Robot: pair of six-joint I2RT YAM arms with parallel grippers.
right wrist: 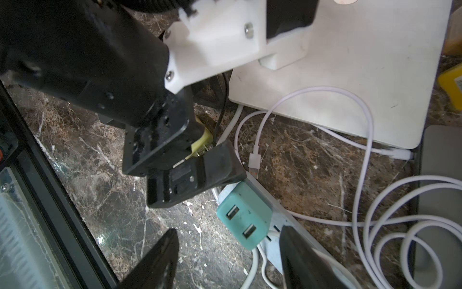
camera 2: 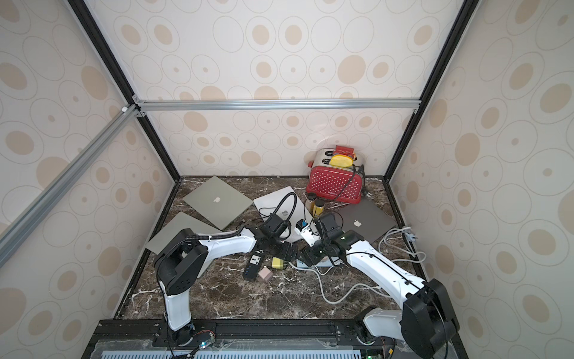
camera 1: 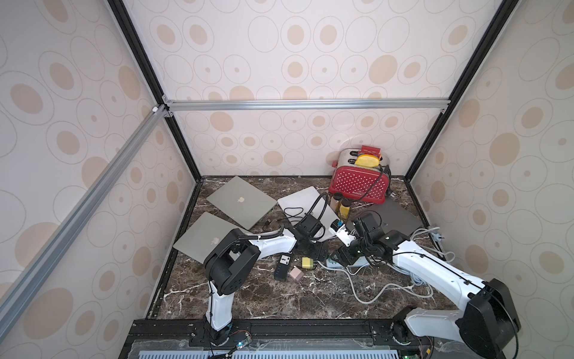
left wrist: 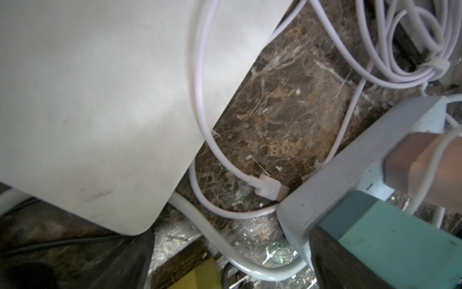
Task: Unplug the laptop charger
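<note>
A teal charger (right wrist: pixel 247 212) with two USB ports sits on the white power strip (left wrist: pixel 346 159); its ports are empty. Beside it on the strip is a pink charger (left wrist: pixel 428 168) with a cable across it. A white cable's USB plug (right wrist: pixel 255 160) lies loose on the table next to the strip. My left gripper stands open at the strip's near end, one fingertip right by the teal charger; contact cannot be told. Above the teal charger, my right gripper is open, with nothing held between its fingers.
A silver laptop (right wrist: pixel 346 72) lies behind the strip, coiled white cable (right wrist: pixel 423 216) to the right. A yellow block (camera 1: pixel 307 262), a pink block (camera 1: pixel 296 274) and a black remote (camera 1: pixel 282 267) lie left of it. The two grippers are close together. Clear table lies in front.
</note>
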